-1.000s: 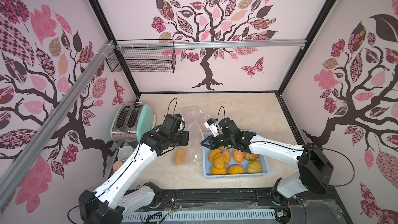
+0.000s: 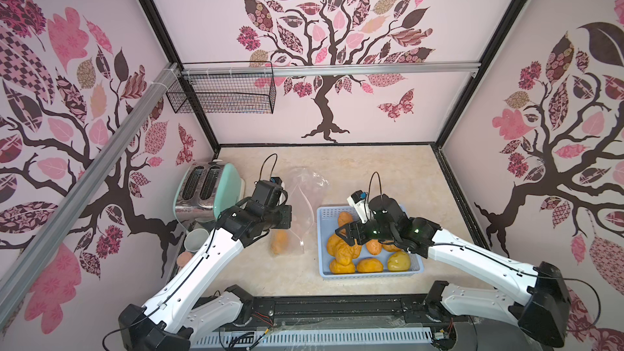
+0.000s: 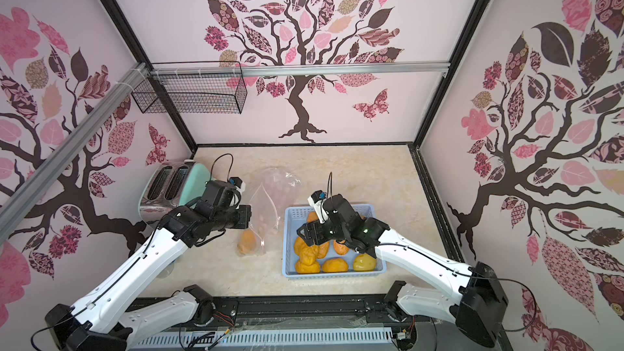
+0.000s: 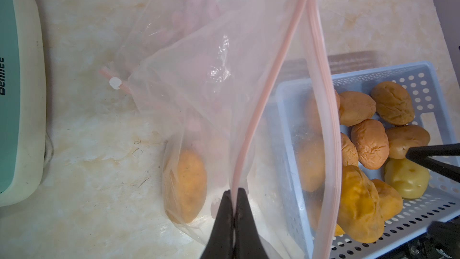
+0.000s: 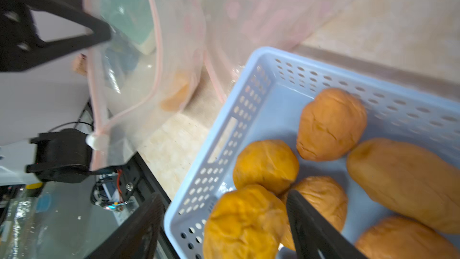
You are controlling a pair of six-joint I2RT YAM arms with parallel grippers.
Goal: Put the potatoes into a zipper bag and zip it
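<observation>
A clear zipper bag (image 4: 220, 72) with pink zip stands left of the basket, one potato (image 4: 186, 187) inside near its bottom. My left gripper is shut on the bag's rim at the pink zip, holding it up. My right gripper hangs over the blue basket (image 5: 218, 144), its fingers apart above potatoes (image 5: 244, 220), nothing clearly held. The basket holds several potatoes, some wrinkled, one yellower (image 4: 406, 177).
A mint toaster (image 2: 208, 191) stands at the left, with a white cup (image 2: 195, 240) in front. The counter behind the basket is clear. A wire shelf (image 2: 221, 91) hangs at the back left.
My right gripper has moved rightward, away from the bag, over the basket's potatoes. My left gripper shifted slightly, still holding the bag.
</observation>
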